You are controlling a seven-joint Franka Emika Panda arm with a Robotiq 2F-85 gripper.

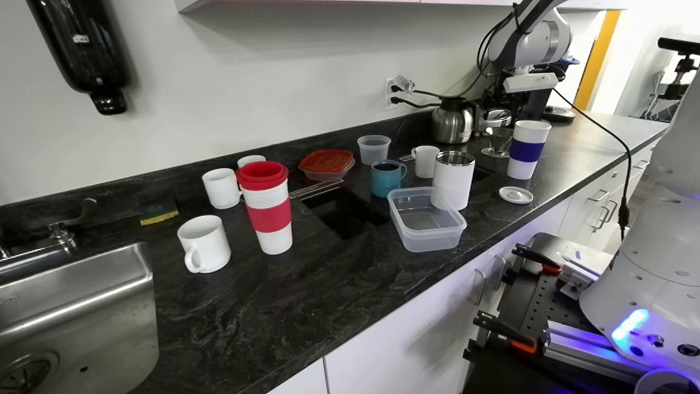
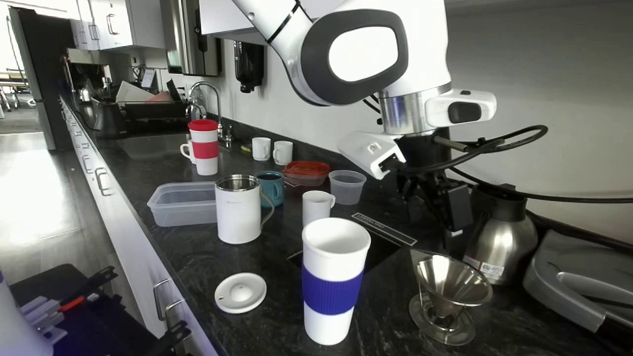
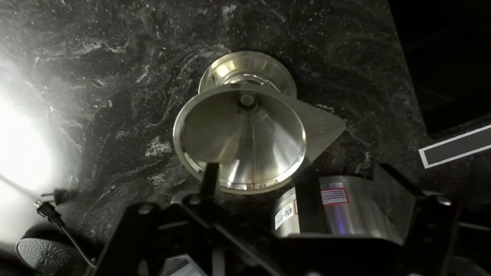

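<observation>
My gripper [image 2: 436, 204] is open and hangs above the back of the counter, near a steel cone dripper [image 2: 448, 285] and a steel carafe [image 2: 504, 237]. The dripper [image 3: 241, 135] stands on its round base in the wrist view, its cone empty, just beyond the gripper's fingertips [image 3: 210, 177]. Nothing is held between the fingers. Behind one finger, the carafe [image 3: 343, 211] is partly hidden. From exterior view 1, the dripper [image 1: 499, 141] stands beside the white cup with a blue band [image 1: 529, 150], below the gripper [image 1: 502, 108].
A white lid [image 2: 240, 292] lies near the counter's front edge. Around the middle stand a steel-lined white mug [image 2: 237, 207], a teal mug [image 2: 271, 189] and a clear container [image 2: 184, 204]. Black cables loop beside the wrist. Farther along, white mugs, a red-banded cup and a sponge sit next to the sink [image 1: 72, 308].
</observation>
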